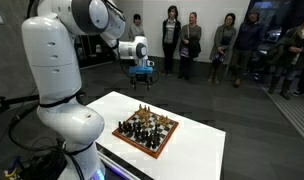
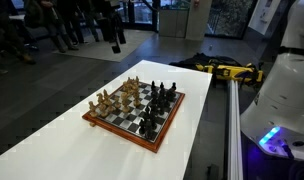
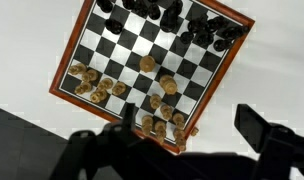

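A wooden-framed chessboard (image 1: 148, 132) lies on the white table, set with dark pieces (image 1: 140, 134) on the side nearer the arm's base and light brown pieces (image 2: 105, 100) on the far side. From above, the wrist view has the dark pieces (image 3: 197, 32) along the top and the light pieces (image 3: 170, 125) along the bottom and left. Two light pieces stand forward in the middle, one of them a pawn (image 3: 147, 64). My gripper hangs high above the board, open, its fingers wide apart with nothing held between them.
Bare white table (image 1: 197, 150) surrounds the board. Behind the table several onlookers (image 1: 191, 40) stand along the back wall. Yellow and black gear (image 2: 227, 70) lies beyond the table's edge.
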